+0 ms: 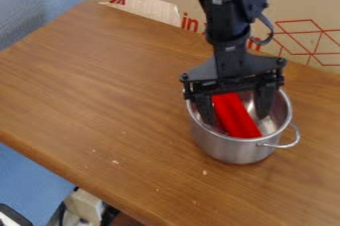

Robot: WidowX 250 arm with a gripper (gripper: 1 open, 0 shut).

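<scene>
A steel pot with side handles stands on the wooden table, right of centre. A long red object lies inside it, tilted along the pot's interior. My black gripper is open above the pot, its fingers reaching down to the rim or just inside, on either side of the red object. The near side of the red object shows clearly; its far end is partly hidden by the gripper.
The bare wooden table is clear to the left and front. A cardboard panel with red print stands behind. The table's left edge borders a blue area.
</scene>
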